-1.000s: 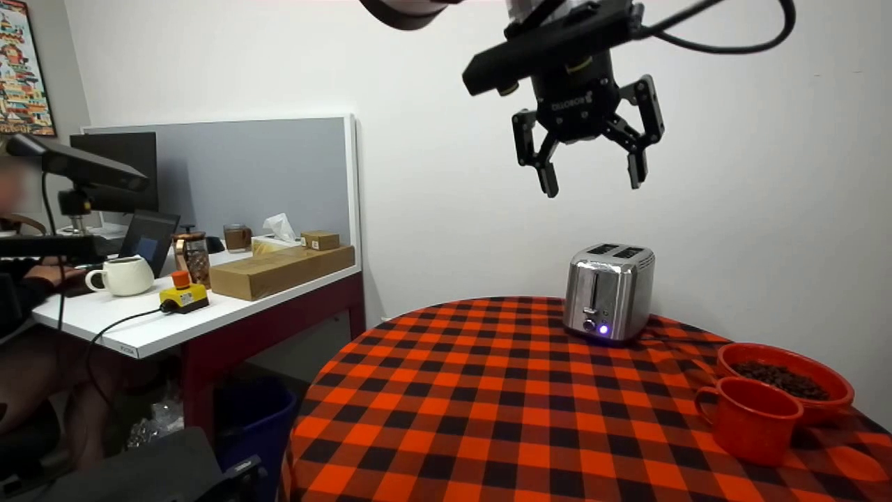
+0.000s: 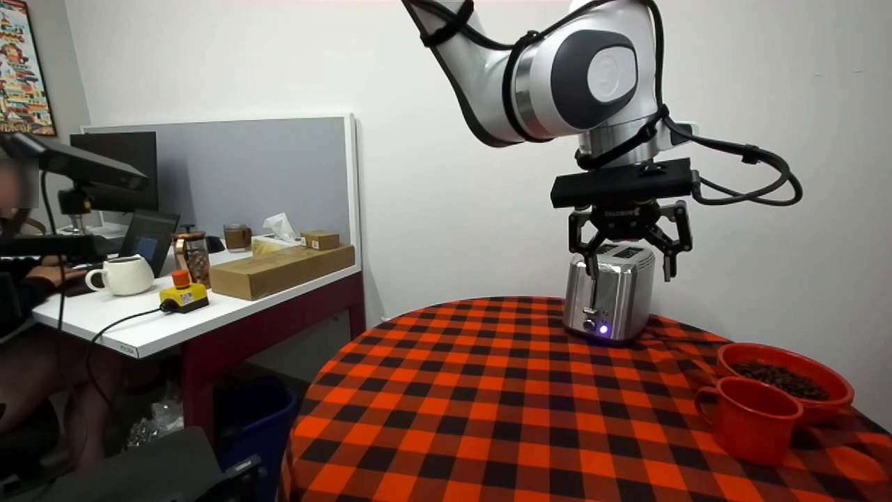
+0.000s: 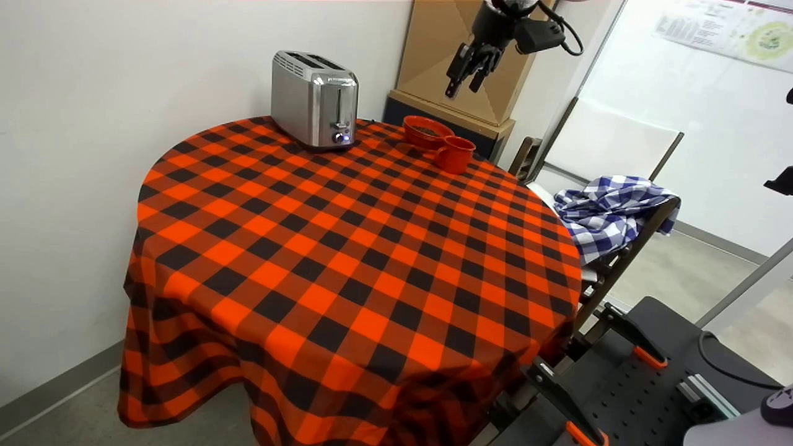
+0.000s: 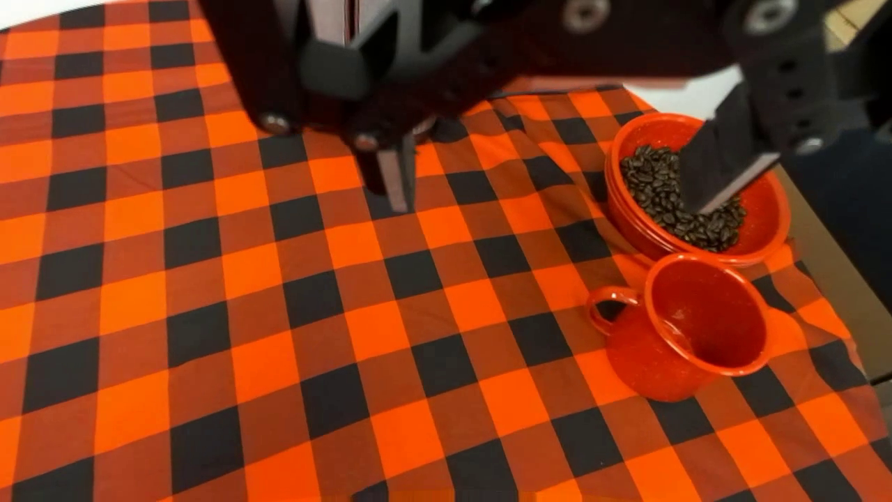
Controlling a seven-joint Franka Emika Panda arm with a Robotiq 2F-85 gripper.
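My gripper (image 2: 631,276) stands open above the table, its two fingers wide apart and nothing between them. In the first exterior view it overlaps the silver toaster (image 2: 598,301); the second exterior view shows the gripper (image 3: 462,89) in the air, well to the right of the toaster (image 3: 312,104). A red mug (image 4: 669,335) stands upright on the checked cloth, and its inside looks empty in the wrist view. Touching or close behind it is a red bowl (image 4: 623,196) with dark coffee beans (image 4: 656,188) in it. One fingertip hides part of the beans in the wrist view.
A red and black checked cloth (image 3: 334,245) covers the round table, and its middle and near side are clear. The wall (image 2: 468,192) stands close behind the toaster. A chair with a blue checked cloth (image 3: 613,212) is beside the table.
The arm has come down and moved to the right in the first exterior view, bringing the gripper in front of the toaster's top. Its fingers remain apart; toaster, mug and bowl have not moved.
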